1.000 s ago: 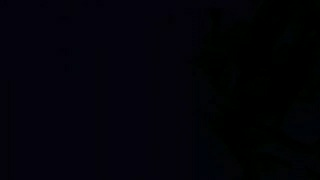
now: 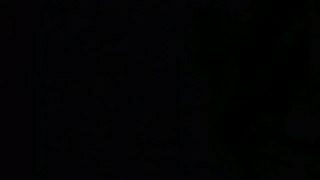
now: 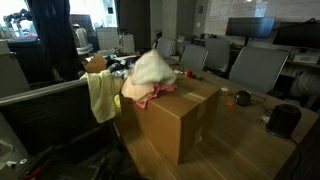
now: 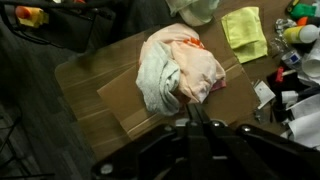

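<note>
In the wrist view my gripper points down over a cardboard box, its dark fingers shut with nothing visible between them. A whitish cloth (image 4: 158, 78) and a peach-pink cloth (image 4: 200, 68) lie crumpled together on the box top (image 4: 122, 98), beyond the fingertips in the picture. Exterior view 2 has the pale cloth (image 3: 152, 68) heaped over the pink cloth (image 3: 150, 92) on the cardboard box (image 3: 162, 126). I cannot make out the gripper there. Exterior view 1 is almost wholly black.
A yellow cloth (image 4: 243, 33) lies beside the box, near assorted small items at the right. Another pale cloth (image 4: 194, 10) shows at the top edge. In exterior view 2 a cream cloth (image 3: 102, 95) hangs left of the box; a wooden tabletop (image 3: 232, 140) with several dark objects on it lies to its right.
</note>
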